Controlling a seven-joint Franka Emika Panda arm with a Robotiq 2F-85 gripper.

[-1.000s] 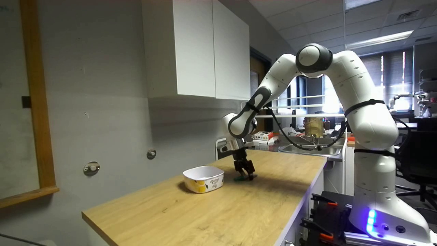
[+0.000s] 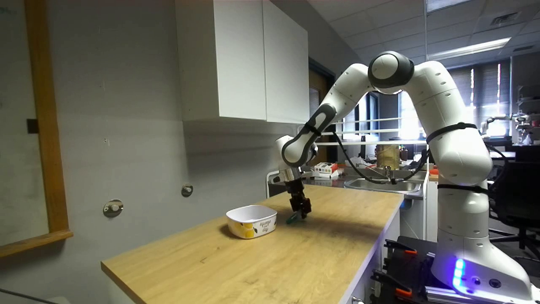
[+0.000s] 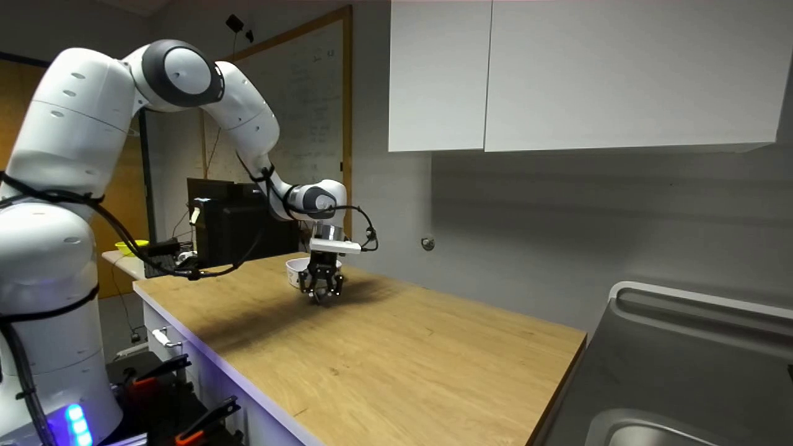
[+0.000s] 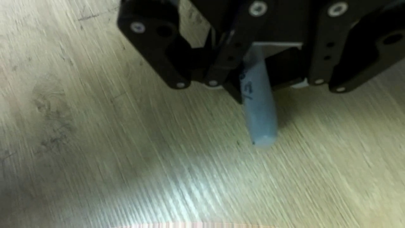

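My gripper (image 2: 301, 212) is low over the wooden counter, just right of the white bowl in exterior view 1. In the wrist view its black fingers are shut, with a grey-blue marker (image 4: 262, 117) with dark lettering right by them. The marker's rounded end sticks out towards the camera's lower side; its other end is hidden behind the gripper. A green end of it (image 2: 292, 218) shows beside the fingertips in exterior view 1, slanting downward. Whether it still touches the counter I cannot tell. The square white bowl (image 2: 246, 231) has a lemon print and stands apart from the gripper.
The counter (image 3: 424, 334) is clear around the gripper apart from the bowl. A wall cabinet (image 2: 240, 61) hangs above the back side. A sink (image 2: 382, 185) lies beyond the counter's far end.
The gripper's fingers have come together, from spread around the marker. The marker's green end now slants down where it lay flatter before. The bowl has not moved.
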